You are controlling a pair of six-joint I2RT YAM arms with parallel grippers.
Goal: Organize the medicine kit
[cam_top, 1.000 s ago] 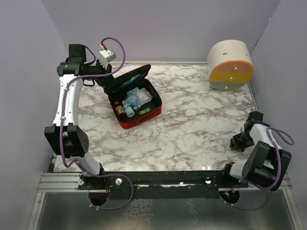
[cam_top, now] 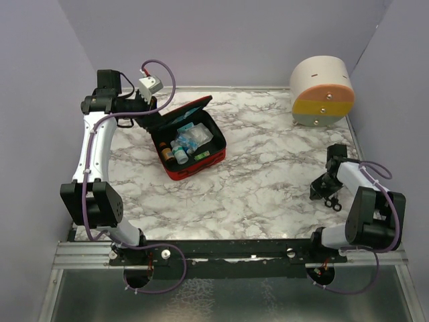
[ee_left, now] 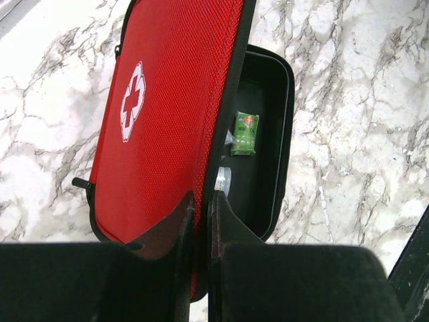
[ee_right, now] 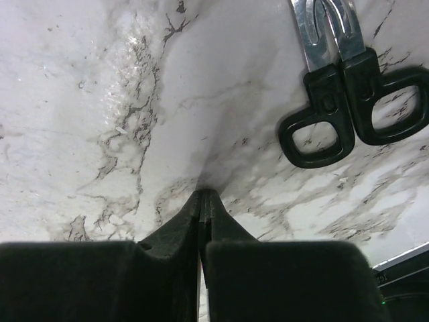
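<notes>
The red medicine kit stands open at left in the top view, holding bottles, packets and a green box. My left gripper is shut on the edge of its raised lid, which carries a white cross emblem. At the right of the table, my right gripper is shut with nothing showing between its fingers, low over the marble. Black-handled scissors lie beside it, to the upper right in the right wrist view.
A white rounded cabinet with orange, yellow and green drawers stands at the back right. The marble table is clear through the middle. Grey walls border both sides.
My right gripper has moved left and slightly back, uncovering more of the scissors in the top view. The left arm has shifted slightly toward the front, still on the lid.
</notes>
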